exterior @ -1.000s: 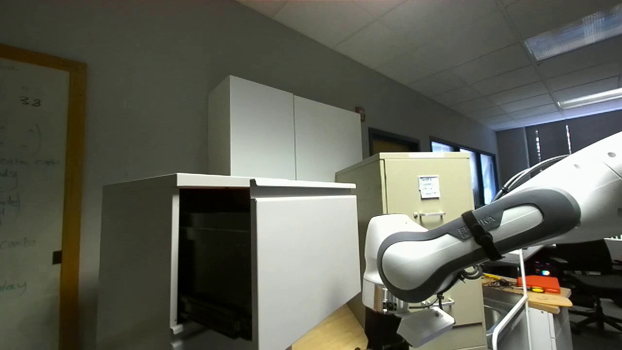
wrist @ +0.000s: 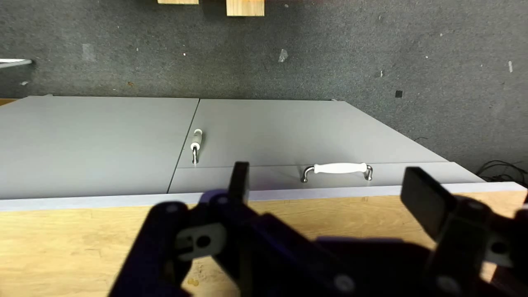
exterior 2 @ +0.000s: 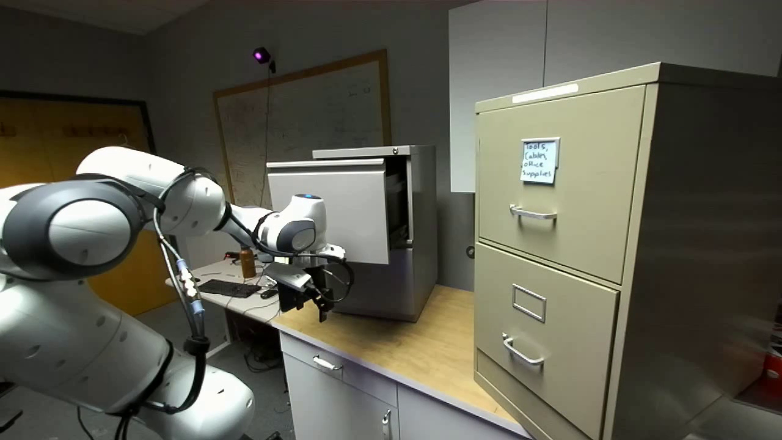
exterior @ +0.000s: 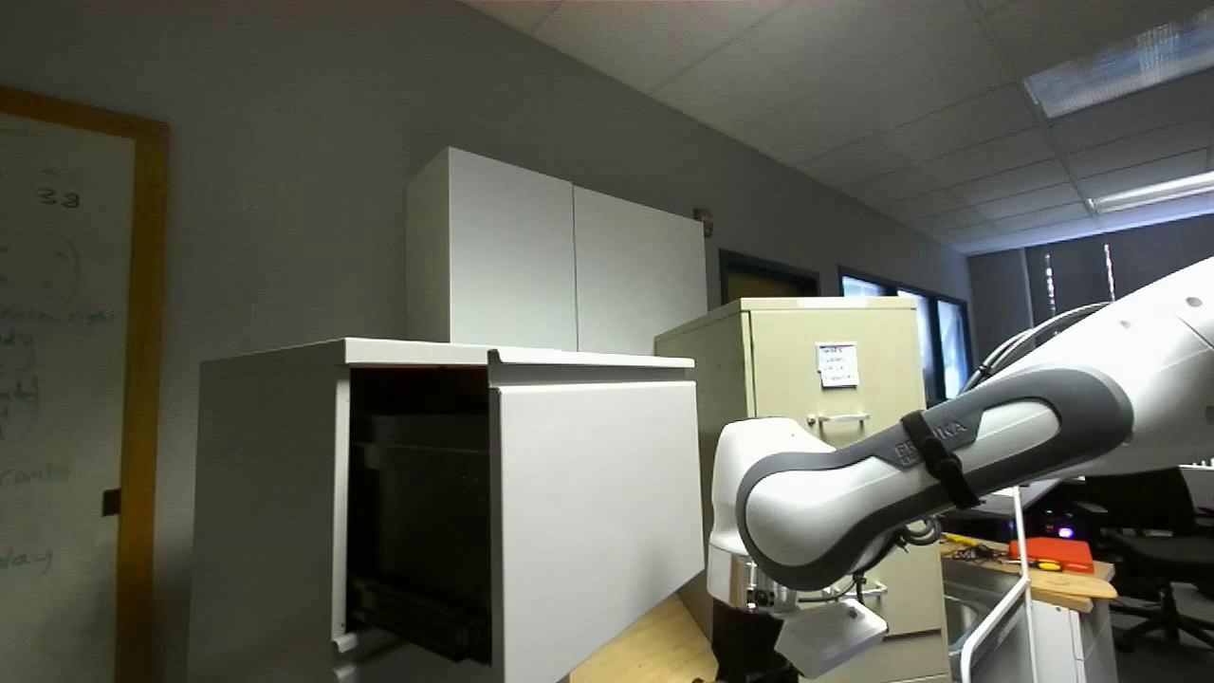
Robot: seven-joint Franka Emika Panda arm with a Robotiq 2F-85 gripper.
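Observation:
The top drawer of a grey-white cabinet is pulled out, and its dark inside shows at the side in exterior view 1. In exterior view 2 the drawer front faces the arm. My gripper points down over the wooden counter, in front of the cabinet and below the level of the drawer's top edge. Its two dark fingers stand wide apart, open, with nothing between them. The fingertips are cut off at the bottom of exterior view 1.
A beige filing cabinet with a handwritten label stands to the right. Bare wooden counter lies between the two cabinets. Below it, a white drawer handle and a door handle stick out. A desk with a keyboard is at the left.

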